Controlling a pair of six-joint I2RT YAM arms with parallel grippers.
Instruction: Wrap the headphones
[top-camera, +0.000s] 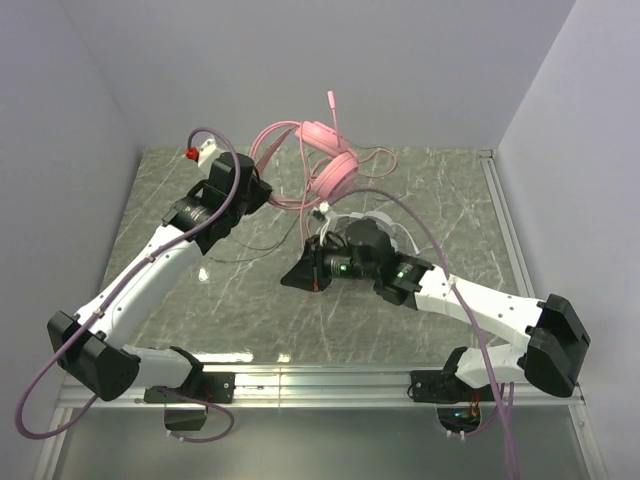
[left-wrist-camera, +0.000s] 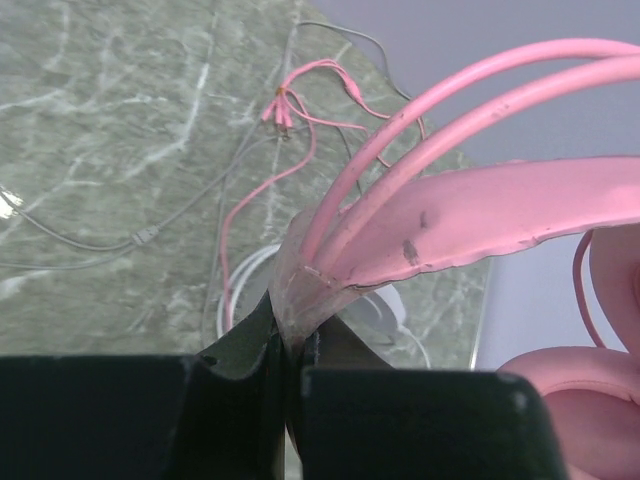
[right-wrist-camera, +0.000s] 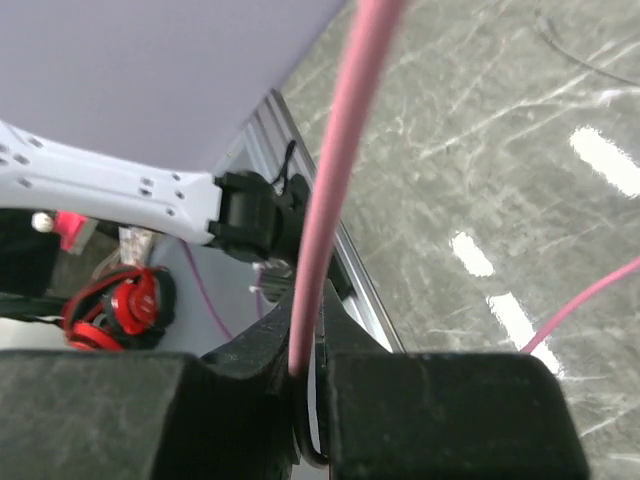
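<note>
Pink headphones (top-camera: 334, 176) are held up over the far part of the table, both ear cups and a raised mic boom showing in the top view. My left gripper is shut on their headband (left-wrist-camera: 480, 215), gripping it near the thin twin bands. My right gripper is shut on the pink headphone cable (right-wrist-camera: 335, 140), which rises from between its fingers. In the top view the right gripper (top-camera: 305, 280) is nearer the front than the headphones, with the cable (top-camera: 303, 190) running back toward them.
A white pair of headphones (top-camera: 385, 222) lies on the marble table, partly behind the right arm. Thin grey cables (left-wrist-camera: 100, 245) trail across the surface, and the pink plugs (left-wrist-camera: 280, 112) show there too. The table's front area (top-camera: 270, 320) is clear.
</note>
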